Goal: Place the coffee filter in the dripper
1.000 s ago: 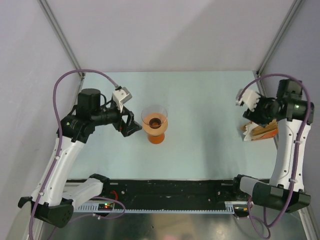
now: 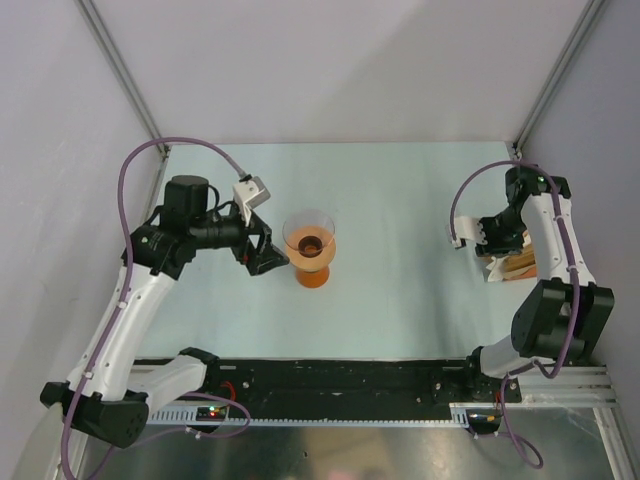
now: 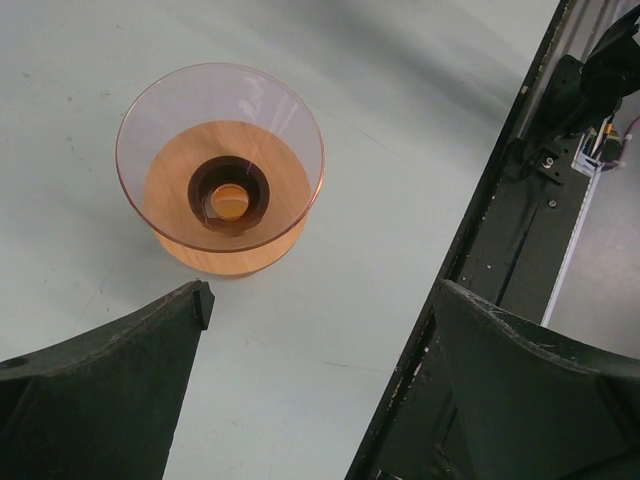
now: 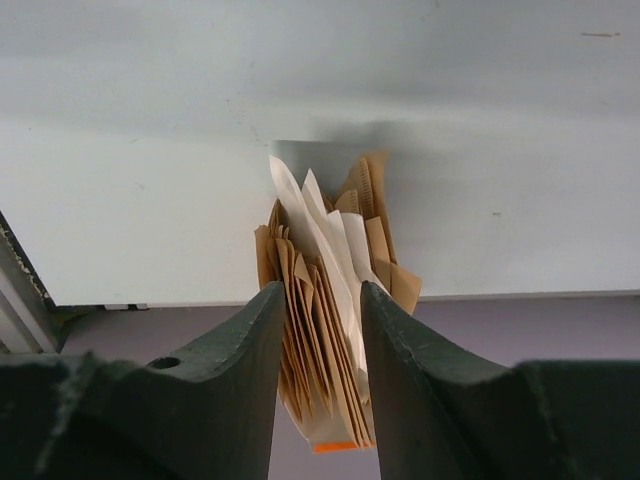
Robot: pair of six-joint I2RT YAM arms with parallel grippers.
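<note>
The dripper (image 2: 310, 260), a clear cone on a wooden ring over an orange base, stands left of centre. My left gripper (image 2: 262, 258) is open beside it, right over its left side; in the left wrist view the cone (image 3: 220, 240) is empty. A bundle of brown and white paper filters (image 2: 515, 265) lies at the table's right end. My right gripper (image 2: 492, 246) is over the bundle; in the right wrist view its fingertips (image 4: 270, 295) are part open above the papers (image 4: 330, 300), which show behind the gap.
The middle and back of the pale table (image 2: 400, 200) are clear. A dark rail runs along the front edge, and the bundle lies at the right edge.
My right arm has moved left and lower over the filters, its gripper turning. The left arm has barely moved.
</note>
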